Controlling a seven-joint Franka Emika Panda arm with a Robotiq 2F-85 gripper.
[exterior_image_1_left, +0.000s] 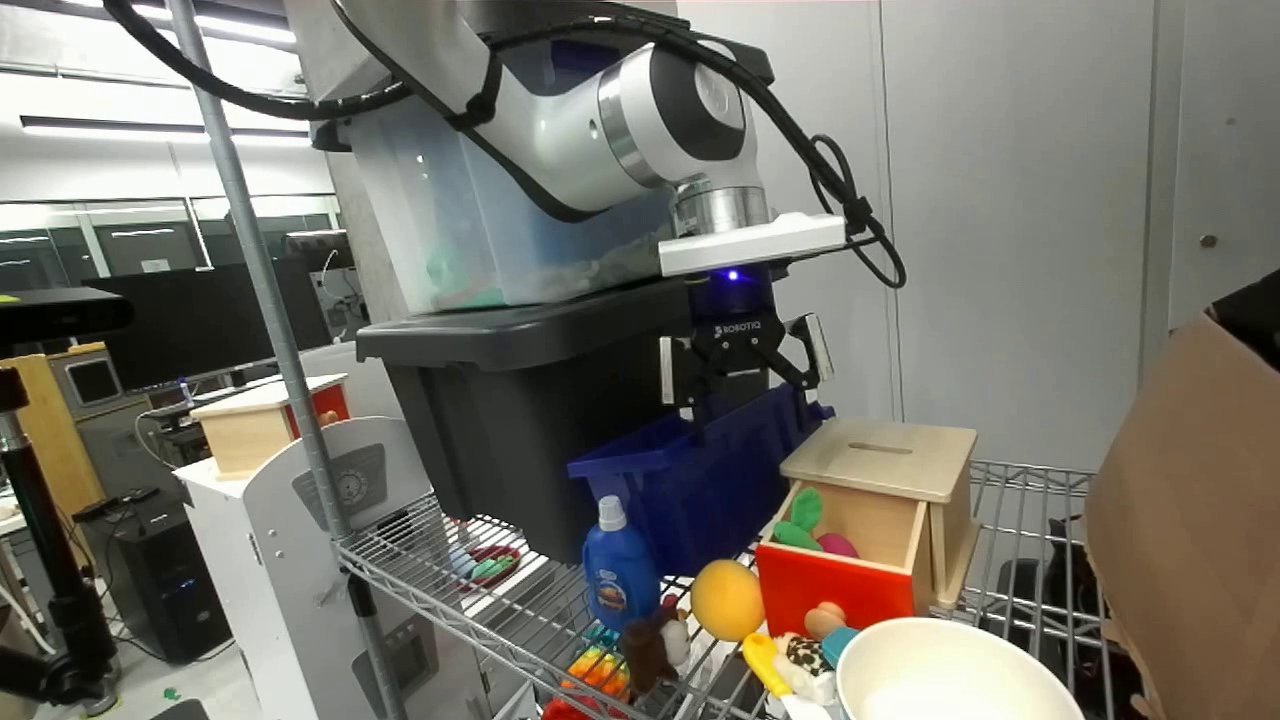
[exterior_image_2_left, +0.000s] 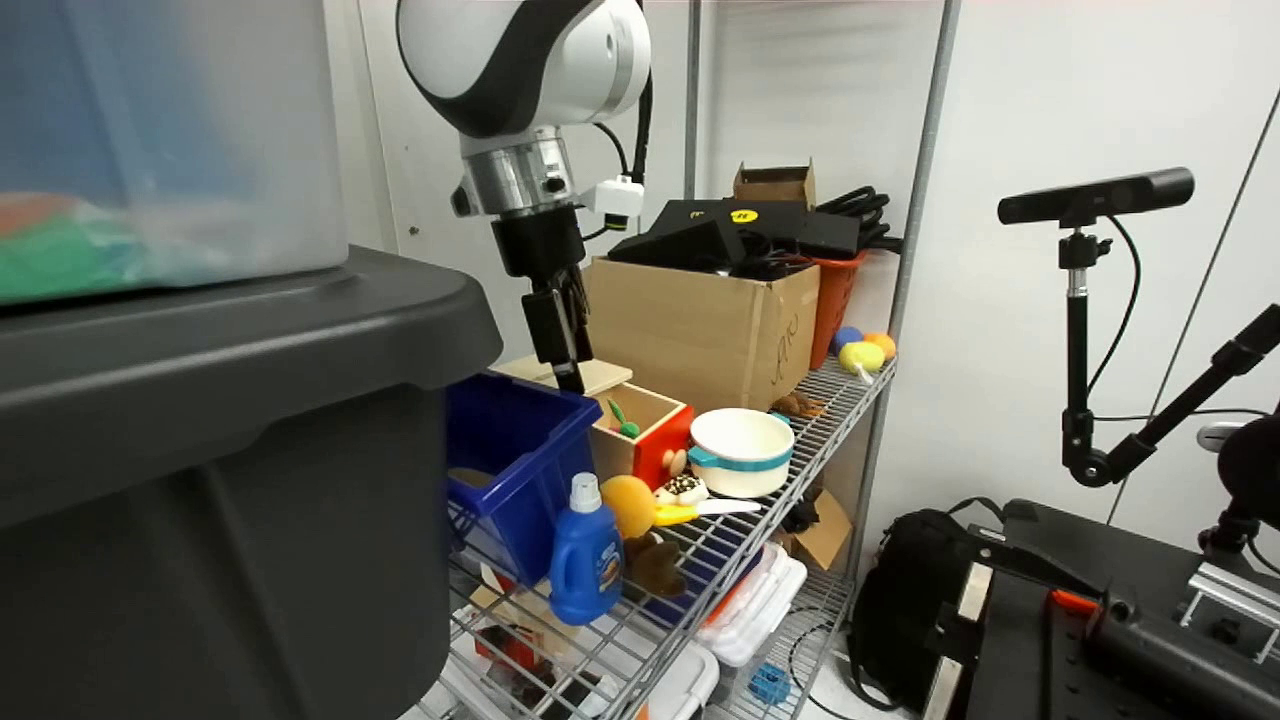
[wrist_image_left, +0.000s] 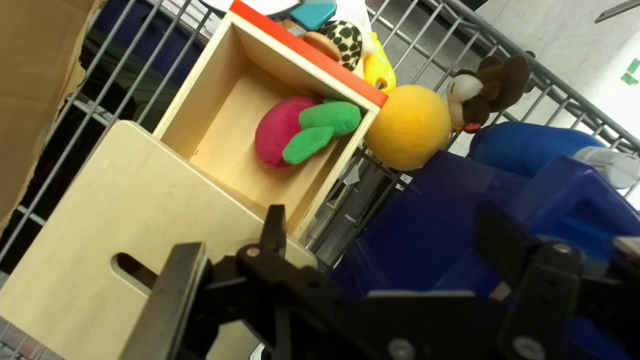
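Observation:
My gripper (exterior_image_1_left: 750, 426) is open over the blue bin (exterior_image_1_left: 720, 492), with nothing between its fingers. In the wrist view one black finger (wrist_image_left: 274, 231) overlaps the edge of the wooden box lid, and the other (wrist_image_left: 501, 240) is over the bin. The small wooden box (wrist_image_left: 162, 210) has its red-fronted drawer (wrist_image_left: 312, 54) pulled out. Inside the drawer lies a magenta plush (wrist_image_left: 279, 133) with green leaves (wrist_image_left: 327, 123). An orange ball (wrist_image_left: 411, 127) sits beside the drawer's corner. Little of the bin's inside shows.
A blue detergent bottle (exterior_image_2_left: 585, 558) stands in front of the bin. A white pot (exterior_image_2_left: 744, 450) and a yellow-handled toy knife (exterior_image_2_left: 708, 509) are near the drawer. The tall grey tote (exterior_image_1_left: 516, 420) and a cardboard box (exterior_image_2_left: 684, 324) flank the area.

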